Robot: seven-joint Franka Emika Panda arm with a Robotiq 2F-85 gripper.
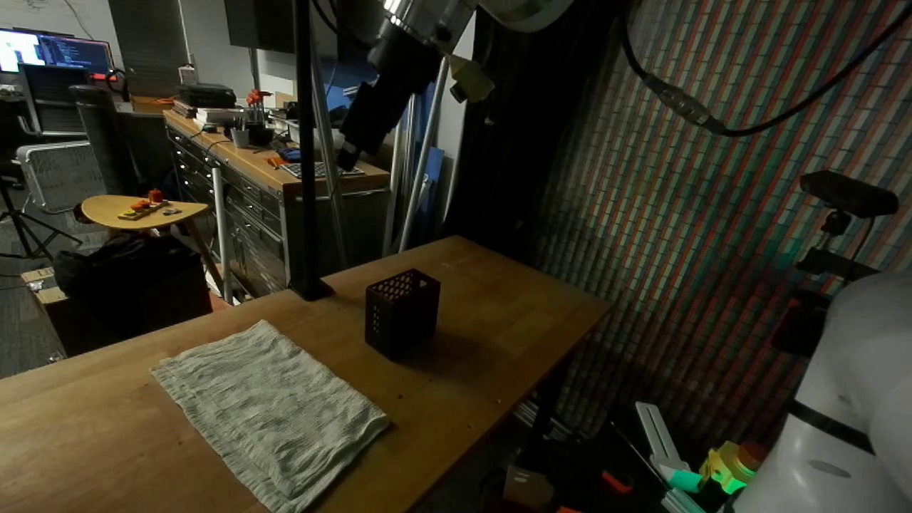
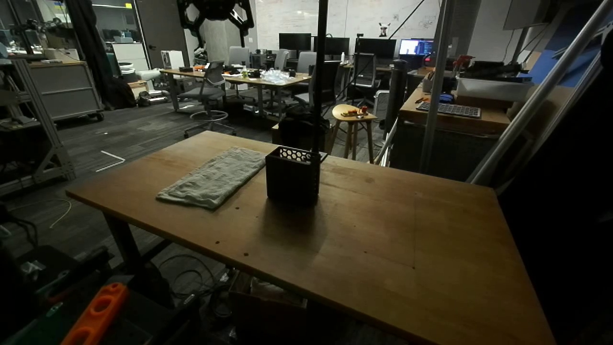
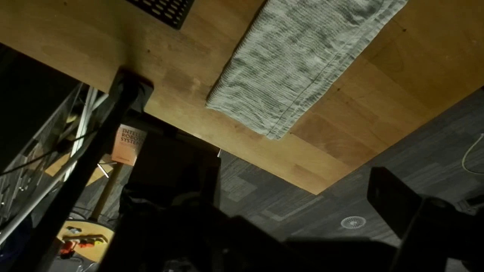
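A pale grey-green cloth [image 1: 269, 410] lies flat and folded on the wooden table [image 1: 513, 316]. Beside it stands a black perforated basket [image 1: 402, 315], upright; its inside is mostly hidden. High above the table in exterior view 1 is my dark gripper [image 1: 348, 154], clear of both things. The wrist view has the cloth [image 3: 295, 68] at upper centre and one corner of the basket [image 3: 170, 10] at the top edge. Low in that view the two dark fingers of my gripper are spread wide, so it is open, with only floor seen between them.
A black upright post [image 2: 319, 74] rises from the table's far edge, close behind the basket. Bare tabletop [image 2: 402, 241] spreads to the right of the basket in exterior view 2. A small stool [image 1: 141, 209] stands beyond the table.
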